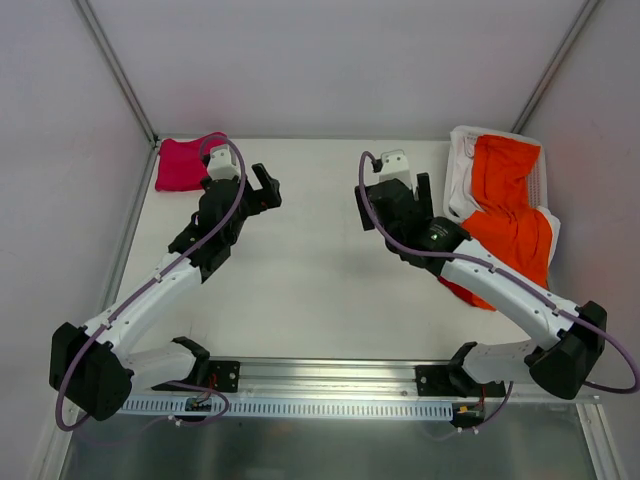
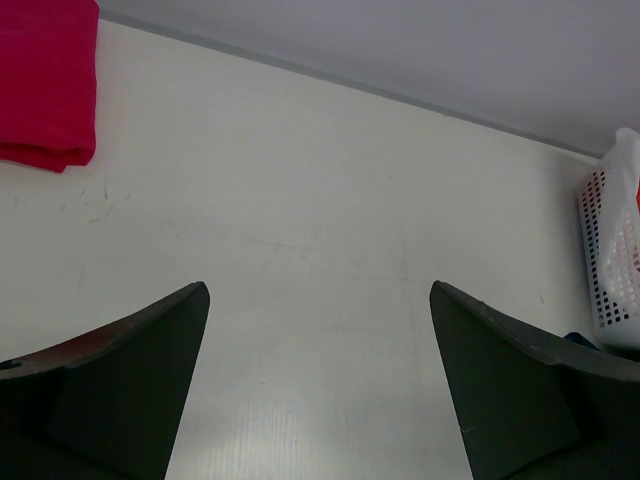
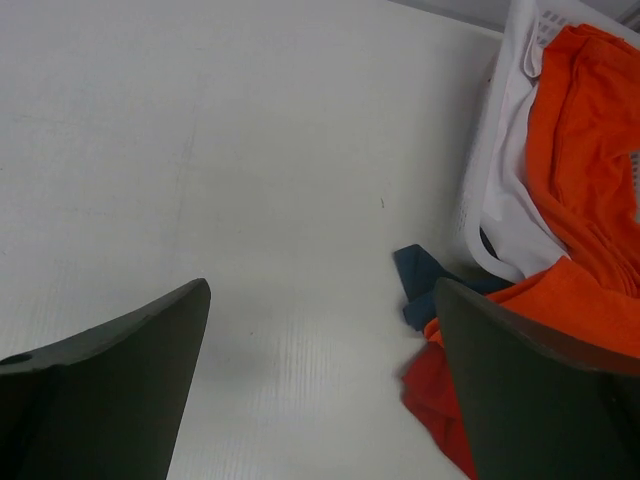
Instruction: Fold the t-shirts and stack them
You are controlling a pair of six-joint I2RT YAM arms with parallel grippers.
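A folded red t shirt (image 1: 182,166) (image 2: 43,85) lies at the back left of the table. At the right, a white basket (image 1: 537,180) (image 3: 476,190) holds an orange t shirt (image 1: 503,169) (image 3: 565,130) and white cloth (image 3: 518,212); orange fabric spills over its front onto the table, with dark blue cloth (image 3: 425,275) beside it. My left gripper (image 1: 264,187) hangs open above the table, right of the folded shirt, empty. My right gripper (image 1: 394,200) also hangs open and empty, left of the basket.
The middle of the white table (image 1: 310,280) is clear. Walls stand along the back and both sides, and a metal rail runs along the front edge.
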